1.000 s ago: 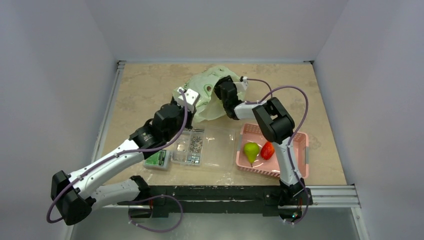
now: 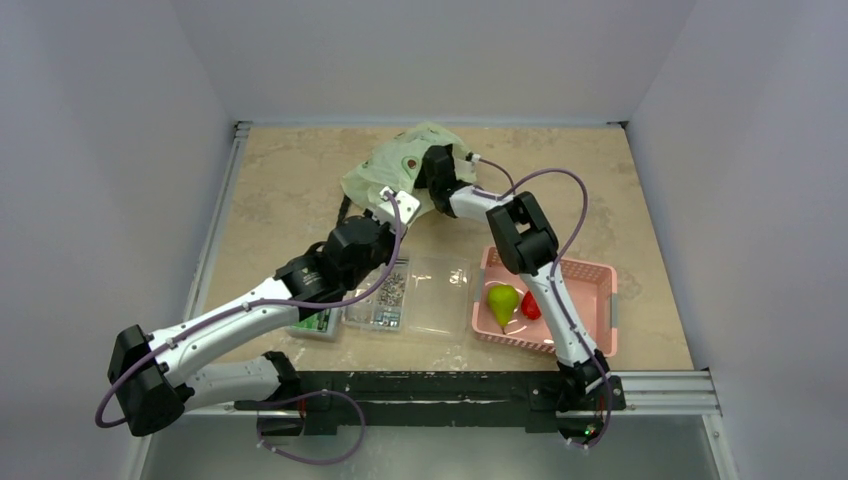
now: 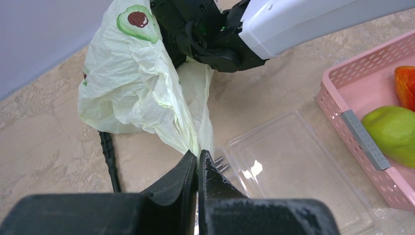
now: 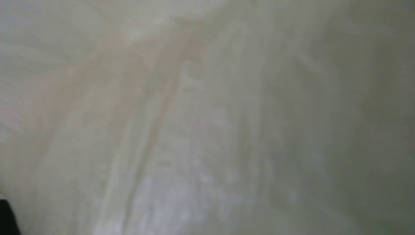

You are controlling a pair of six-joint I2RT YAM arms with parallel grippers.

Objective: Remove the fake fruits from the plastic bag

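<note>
The pale plastic bag [image 2: 390, 165] [image 3: 117, 93] with avocado prints sits at the back middle of the table. My left gripper is shut on a gathered part of its near side, which stretches up toward the bag. My right gripper [image 2: 430, 175] reaches into the bag; its fingers are hidden, and the right wrist view shows only blurred plastic with a dark edge at lower left. A green pear [image 2: 503, 300] [image 3: 389, 134] and a red fruit [image 2: 532, 306] lie in the pink basket [image 2: 592, 340]. Any fruit inside the bag is hidden.
A compartment box [image 2: 385, 315] with a clear lid [image 2: 440, 295] lies in front of the bag, with a green-filled box [image 2: 312, 322] at its left. A black rod [image 3: 110, 159] lies left of the bag. The table's far right is clear.
My right gripper has moved left and slightly back, deeper into the bag. My left arm has moved right from where it was a second ago, and the bag has shifted left.
</note>
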